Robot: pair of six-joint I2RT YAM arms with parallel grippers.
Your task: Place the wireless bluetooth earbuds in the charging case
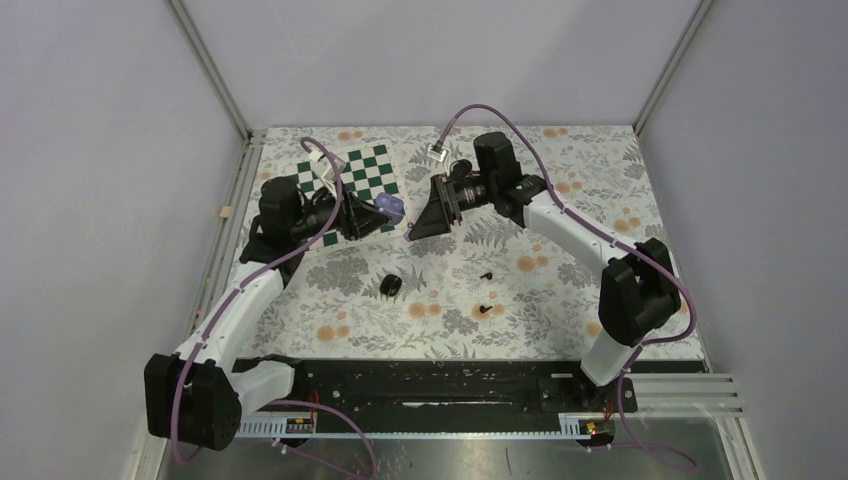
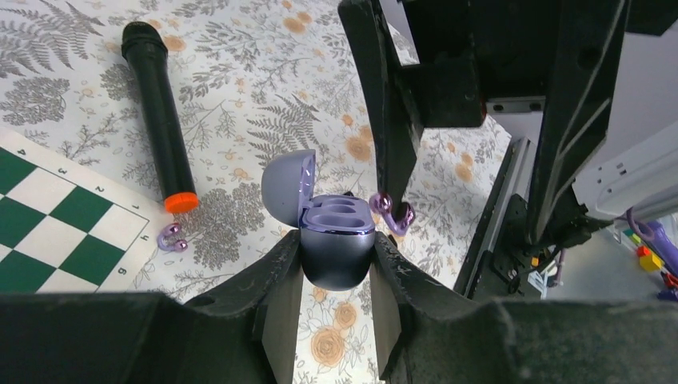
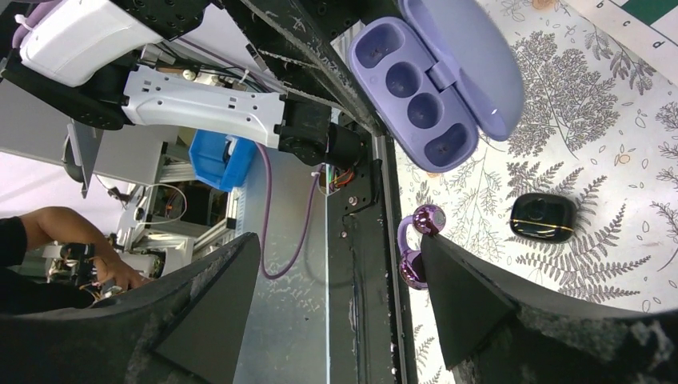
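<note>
My left gripper is shut on the open purple charging case (image 1: pixel 390 208), whose empty-looking wells show in the right wrist view (image 3: pixel 425 110). Facing it from the right, my right gripper (image 1: pixel 438 214) is part open, with a purple earbud (image 2: pixel 392 212) at the tip of one finger; whether it is pinched is unclear. A second purple earbud (image 2: pixel 172 238) lies on the mat beside the checkerboard.
A checkerboard (image 1: pixel 345 170) lies at the back left. A black microphone (image 2: pixel 156 112) is behind the grippers. A black case (image 3: pixel 542 218) and two small dark pieces (image 1: pixel 485 308) lie nearer the front.
</note>
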